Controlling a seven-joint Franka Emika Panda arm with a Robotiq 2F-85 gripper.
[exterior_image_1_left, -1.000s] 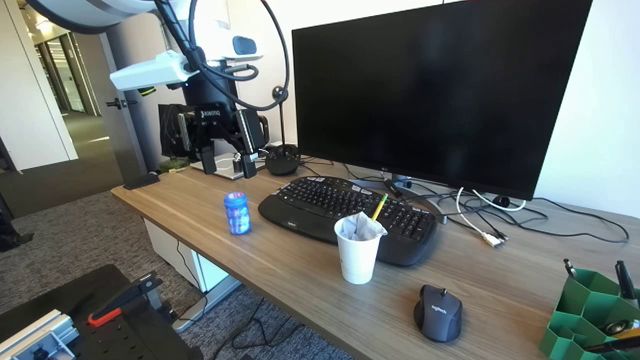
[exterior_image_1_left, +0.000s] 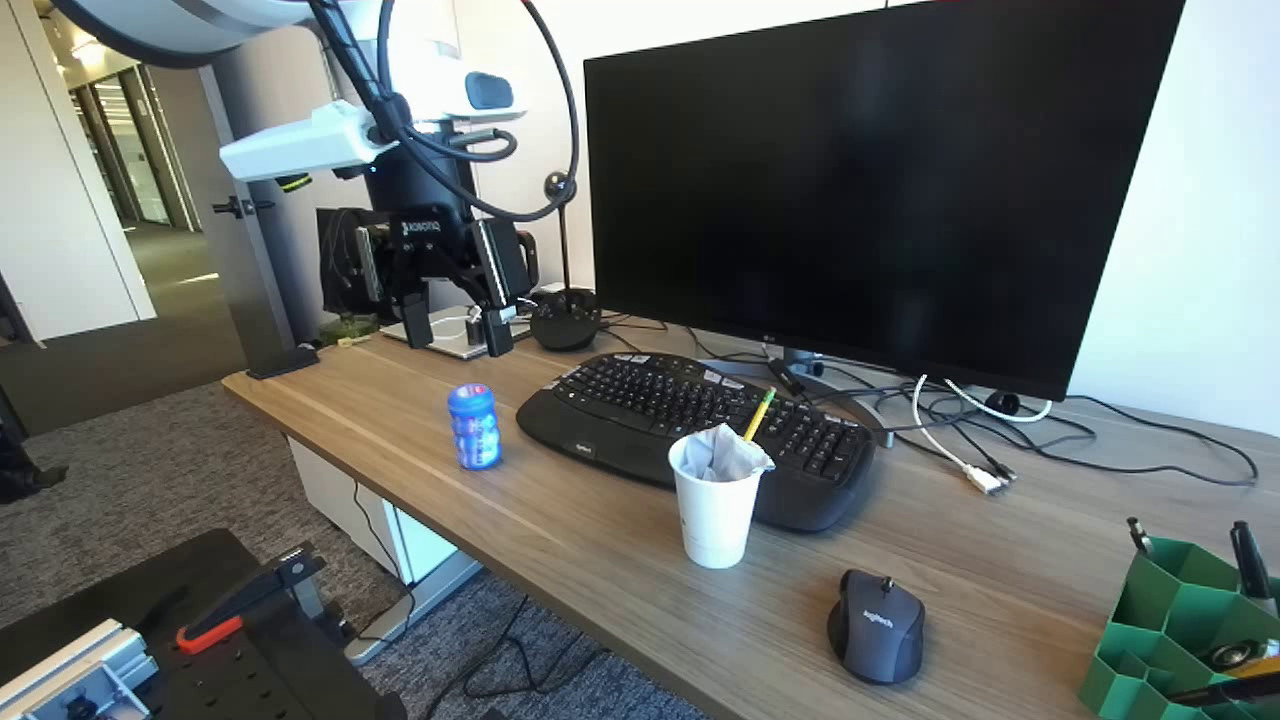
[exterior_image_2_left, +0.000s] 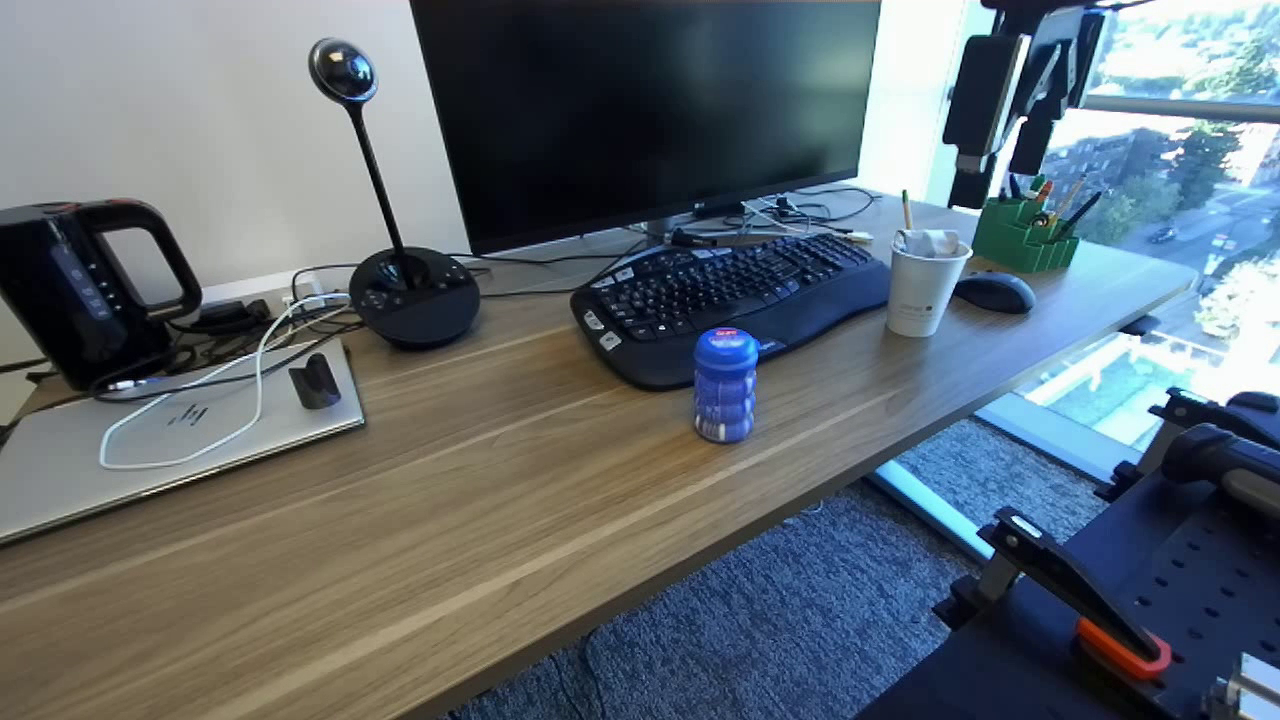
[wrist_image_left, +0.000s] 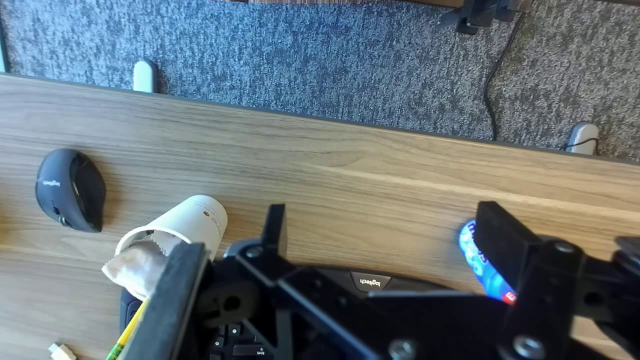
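My gripper (exterior_image_1_left: 459, 342) hangs open well above the desk, its two fingers wide apart with nothing between them. In the wrist view the fingertips (wrist_image_left: 276, 225) spread over bare wood and the keyboard's edge. A blue bottle (exterior_image_2_left: 725, 386) stands upright on the desk, and one finger partly covers it in the wrist view. The white paper cup (exterior_image_1_left: 716, 510) stands upright to the other side, holding crumpled wrapping (wrist_image_left: 141, 267) and a yellow-green pencil (exterior_image_1_left: 759, 415). Between bottle and cup, farther back, lies the black keyboard (exterior_image_1_left: 636, 414).
A large monitor (exterior_image_1_left: 864, 192) rises behind the keyboard. The dark mouse (exterior_image_1_left: 879, 626) and a green pen organizer (exterior_image_1_left: 1158, 600) lie past the cup. A closed laptop (exterior_image_2_left: 228, 414), a kettle (exterior_image_2_left: 84, 294) and a webcam stand (exterior_image_2_left: 414, 294) occupy the far end. Bare wood runs along the front edge.
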